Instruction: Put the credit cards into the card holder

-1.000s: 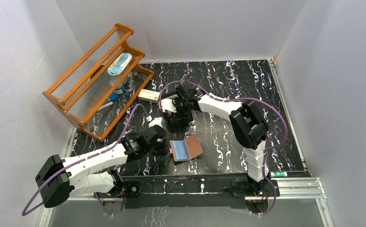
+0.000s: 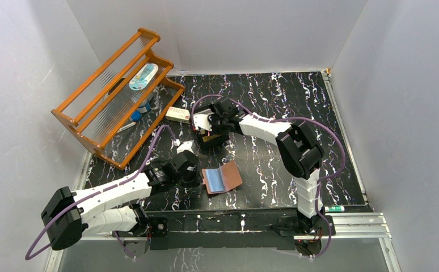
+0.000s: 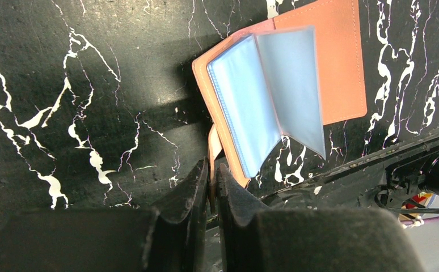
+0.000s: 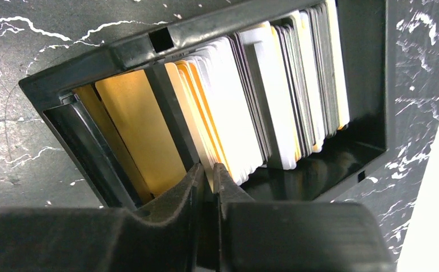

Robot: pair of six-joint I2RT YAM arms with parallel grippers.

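The card holder (image 2: 224, 177) lies spread on the table, brown outside with clear blue sleeves (image 3: 245, 102). Its narrow brown strap (image 3: 214, 141) runs between the fingers of my left gripper, which are nearly together on it. Above a black card box (image 2: 212, 141), my right gripper points down into the row of cards (image 4: 228, 96). A pale cream card (image 4: 186, 105) has its near end between those fingers. They stand close on either side, but whether they pinch it cannot be made out.
Beside the box sits a small cream carton (image 2: 178, 114). A wooden rack (image 2: 121, 99) with a few items fills the back left. Open table (image 2: 296, 102) stretches to the right of the box, and a green-white tube (image 2: 334, 209) lies at the front right.
My right gripper has shifted slightly over the card box, towards the back. The left arm and the card holder have moved barely, a touch to the left.
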